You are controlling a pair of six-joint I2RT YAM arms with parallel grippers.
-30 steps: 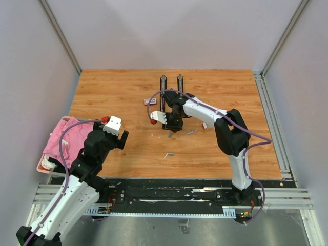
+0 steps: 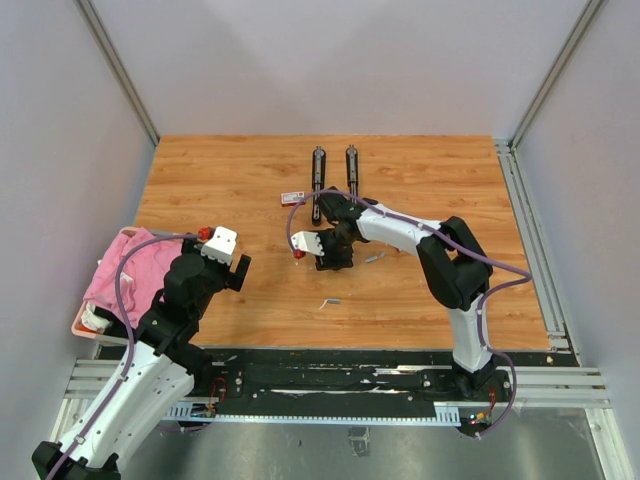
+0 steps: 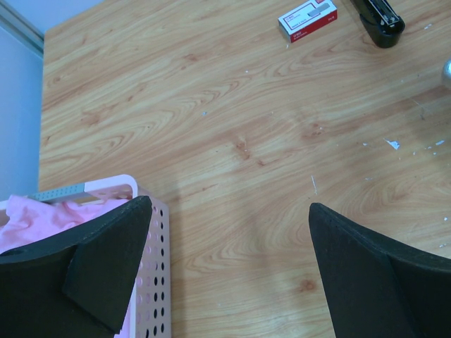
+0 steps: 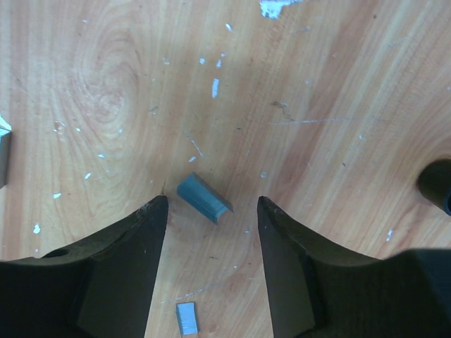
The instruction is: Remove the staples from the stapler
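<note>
Two long black staplers lie side by side at the back of the table. In the right wrist view, a short grey staple strip rests on the wood, seen between the fingertips of my open right gripper; whether they touch it I cannot tell. A smaller strip piece lies nearer the bottom edge. From above, other strips lie to the right of the right gripper and in front of it. My left gripper stands open over bare wood, nothing between its fingers.
A red and white staple box sits left of the staplers. At the table's left edge is a basket with pink cloth. A dark rounded end shows at the right wrist view's edge. The table's right side is largely clear.
My right gripper has moved toward the front of the table and now covers, from above, the short strip that showed before it. The left arm has stayed still.
</note>
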